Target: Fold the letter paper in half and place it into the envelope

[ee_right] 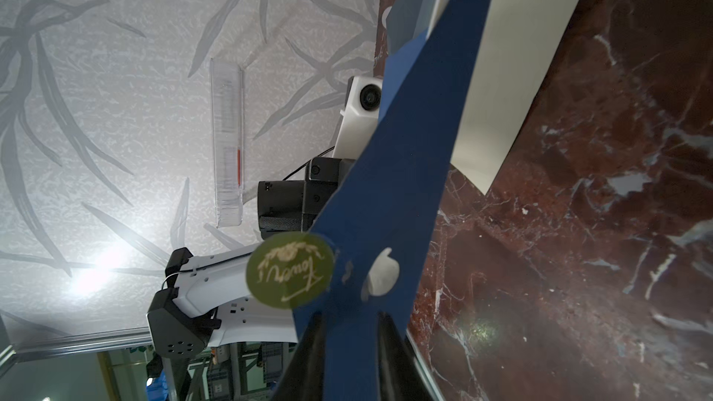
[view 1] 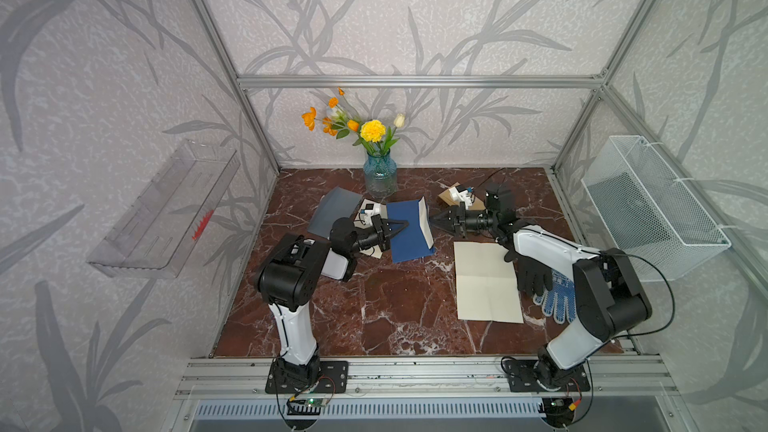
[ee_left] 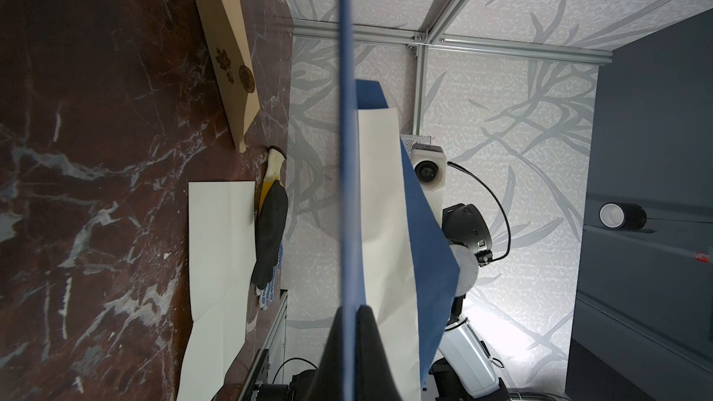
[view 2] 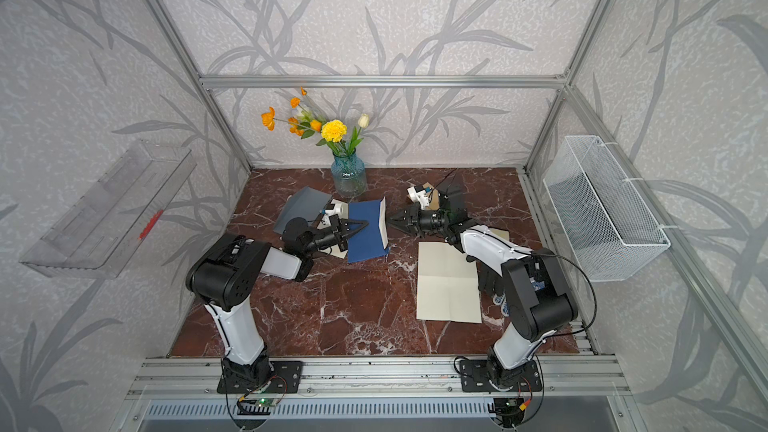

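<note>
The blue envelope (view 1: 406,233) is held up over the table, with my left gripper shut on its left edge. A cream paper strip (view 1: 425,222) shows along the envelope's right side. In the right wrist view the blue flap (ee_right: 401,178) faces me, with a round gold-green seal (ee_right: 290,270) and a white round tab (ee_right: 383,273). My right gripper is part open at this right side, its fingers apart with blue behind or between them; contact cannot be told. A cream sheet (view 1: 485,292) with a crease across its middle lies flat on the table.
Another cream paper (ee_right: 512,67) and a grey-blue one (view 1: 333,212) lie at the left, partly under the left arm. A brown envelope (view 1: 448,194) lies behind my right gripper. Gloves (view 1: 557,299) lie at the right and a flower vase (view 1: 380,175) stands at the back. The table's front middle is clear.
</note>
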